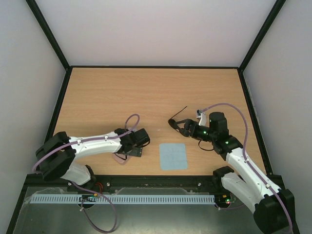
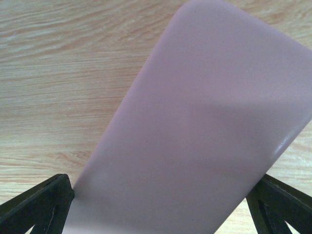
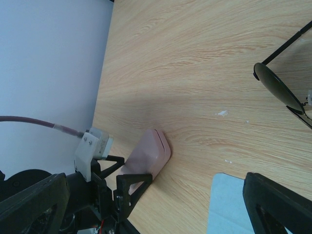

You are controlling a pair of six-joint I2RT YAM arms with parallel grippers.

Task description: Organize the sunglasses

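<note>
The pink sunglasses case lies shut on the table at the left, mostly covered by my left arm in the top view. My left gripper is open, one finger on either side of the case; whether the fingers touch it I cannot tell. Right of centre rest the dark sunglasses, one temple arm stretching away to the back. Open too, my right gripper hovers over their right part and hides some of it. In the right wrist view the sunglasses sit at the right edge, and nothing is between that gripper's fingers.
A light blue cloth is spread flat near the front edge, between the two arms. Bare table fills the back half. Dark frame bars and pale walls bound the workspace.
</note>
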